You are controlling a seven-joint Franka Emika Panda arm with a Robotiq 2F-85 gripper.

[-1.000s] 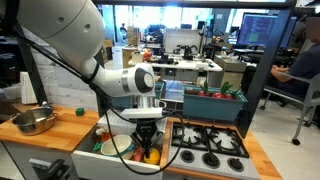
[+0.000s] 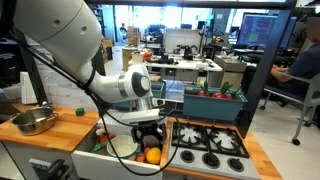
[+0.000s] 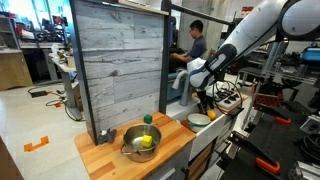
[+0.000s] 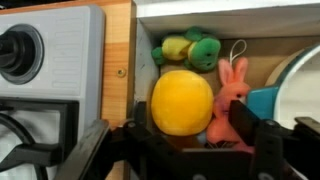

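A yellow-orange ball [image 4: 182, 103] lies in an open drawer [image 2: 92, 160], near the side by the stove. My gripper is over the drawer, its two dark fingers [image 4: 122, 145] wide apart at the bottom of the wrist view. A pink bunny toy [image 4: 229, 100] rests beside the ball and partly shows between the fingers. Behind the ball is a green and yellow toy [image 4: 187, 49]. At the right, a pale round dish [image 4: 303, 88] and a blue item [image 4: 263, 102] are partly cut off or covered. No object is visibly gripped.
The gas stove [image 2: 209, 148] borders the drawer on the right. A metal pot [image 2: 35, 120] and a green block [image 2: 80, 112] stand on the wooden counter to the left. Behind the stove sits a blue-green basket [image 2: 212, 104] with red items.
My gripper has opened above the drawer, and the ball shows more clearly in exterior view 1. The pot, stove and basket have stayed put.
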